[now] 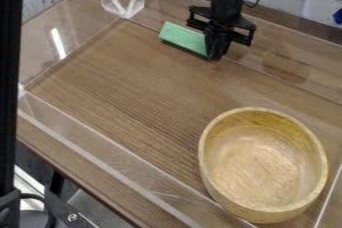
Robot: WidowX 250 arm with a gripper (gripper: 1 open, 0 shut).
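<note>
My black gripper (214,34) is at the back centre of the wooden table, its fingertips down at the right end of a green block (183,38). The block lies on the table, partly behind the gripper. The fingers look close together; whether anything is between them is hard to see.
A large tan bowl (262,197) fills the front right. A clear angular plastic piece (120,0) stands at the back left. The middle and left of the table are bare, with clear edging along the sides.
</note>
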